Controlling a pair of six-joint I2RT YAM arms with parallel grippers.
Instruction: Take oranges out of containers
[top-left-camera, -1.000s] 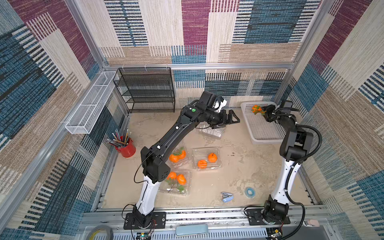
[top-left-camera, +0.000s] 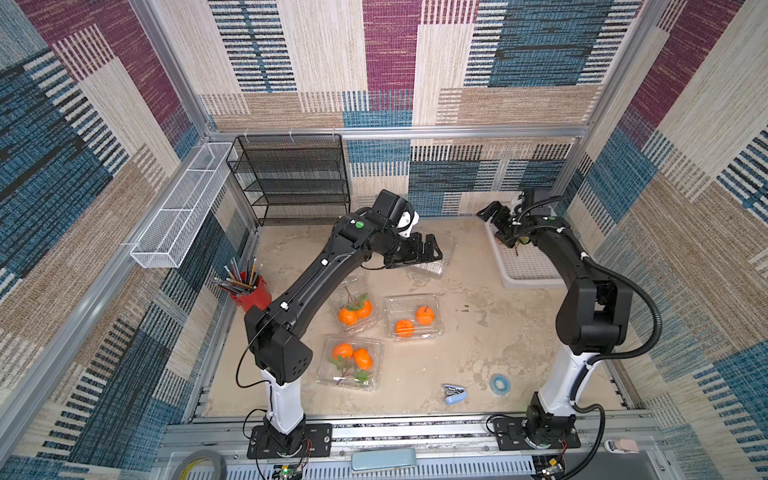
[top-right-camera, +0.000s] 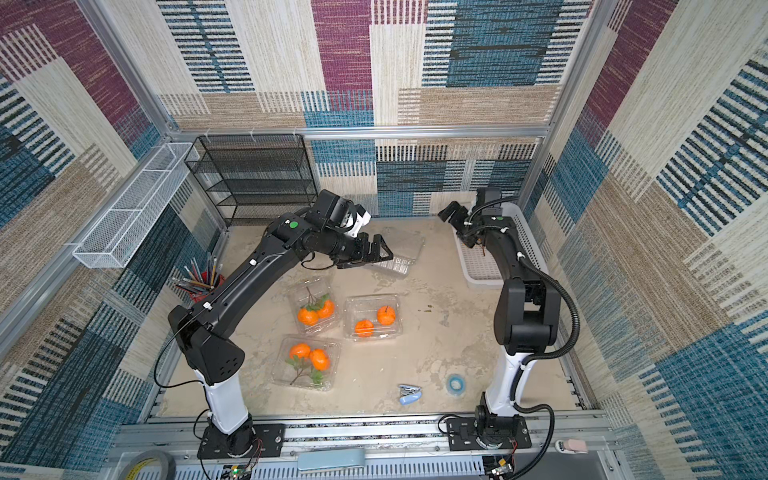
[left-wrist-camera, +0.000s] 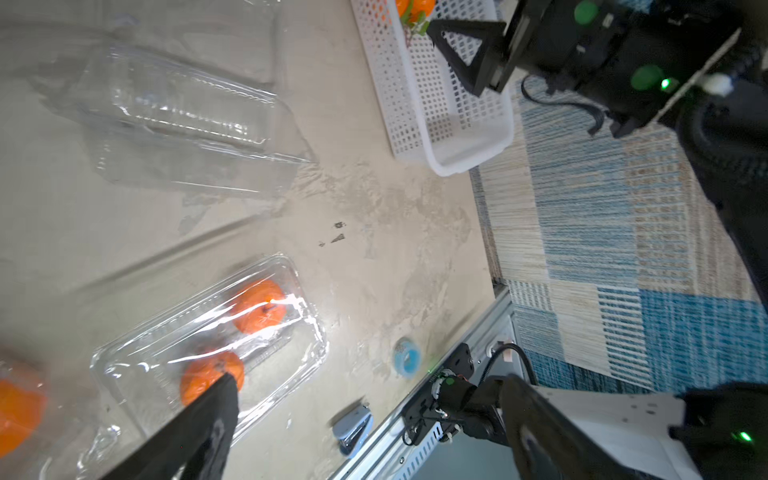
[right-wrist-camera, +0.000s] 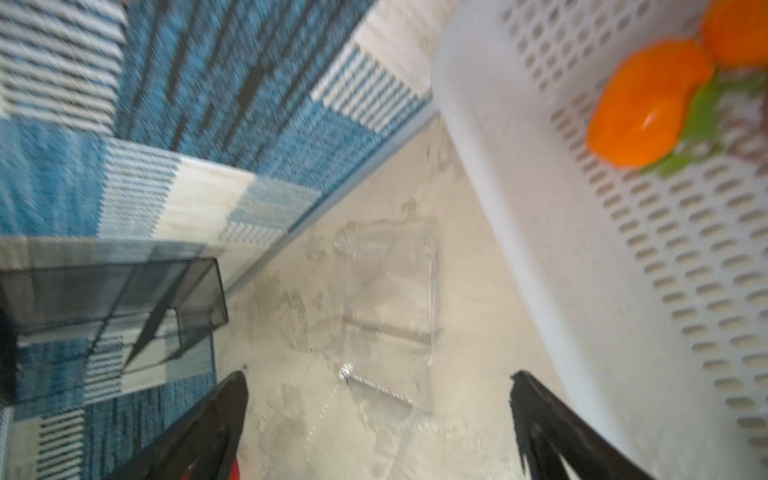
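Three clear containers hold oranges on the table: two oranges with leaves at middle left (top-left-camera: 356, 310), two in the middle container (top-left-camera: 413, 317), two with leaves at front left (top-left-camera: 349, 360). My left gripper (top-left-camera: 420, 249) hangs open above the empty clear plastic (top-right-camera: 393, 264) at the back middle. My right gripper (top-left-camera: 494, 214) is open at the white basket's upper left rim; in the right wrist view, oranges with leaves (right-wrist-camera: 644, 104) lie inside that basket (right-wrist-camera: 512, 216), with nothing between my fingers.
A red pen cup (top-left-camera: 253, 294) stands at the left, a black wire rack (top-left-camera: 288, 180) at the back. A blue stapler (top-left-camera: 454, 393) and tape roll (top-left-camera: 499, 384) lie at the front right. The middle right table is clear.
My left gripper has moved left. My right gripper has moved left from inside the basket area to its upper left rim, over the oranges there in the top left view.
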